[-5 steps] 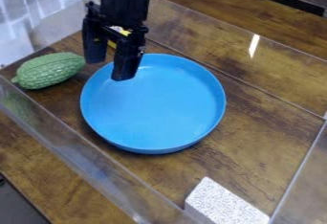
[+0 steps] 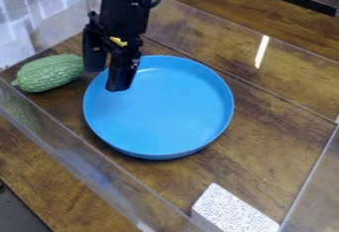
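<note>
My black gripper [image 2: 109, 59] hangs at the upper left, over the back-left rim of a blue plate [image 2: 162, 109]. It is open, and I see nothing held in it. A green ridged vegetable, like a bitter melon [image 2: 48, 72], lies left of the plate. A small yellow object behind the gripper is mostly hidden by it.
A white speckled block [image 2: 233, 209] lies at the front right. Clear tray walls border the wooden table [image 2: 272, 107] at front left and right, with a sheer pale surface at the upper left. The table right of the plate is clear.
My gripper has shifted slightly left and turned a little, covering more of the small yellow object than a second ago. The plate and the green vegetable have not moved.
</note>
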